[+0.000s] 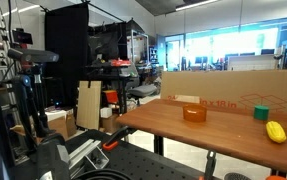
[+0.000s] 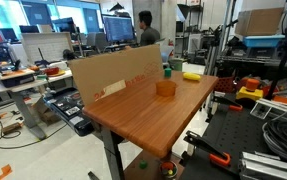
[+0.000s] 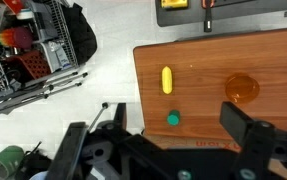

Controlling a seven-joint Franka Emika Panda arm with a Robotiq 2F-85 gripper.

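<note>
On the brown table (image 1: 173, 125) stand an orange bowl (image 1: 194, 113), a green cup-like object (image 1: 262, 112) and a yellow oblong object (image 1: 275, 132). From above, in the wrist view, the yellow object (image 3: 167, 80) lies left of the bowl (image 3: 242, 89), and the green object (image 3: 173, 118) is nearer the gripper. My gripper is open, its two dark fingers wide apart at the bottom of the wrist view. Nothing is held between them, and the tabletop is well below. Neither exterior view shows the gripper clearly.
A cardboard panel (image 2: 123, 75) stands along one long side of the table. A bin of mixed items (image 3: 23, 50) lies off the table at upper left of the wrist view. Much of the tabletop is clear. A person (image 2: 148, 32) is in the background.
</note>
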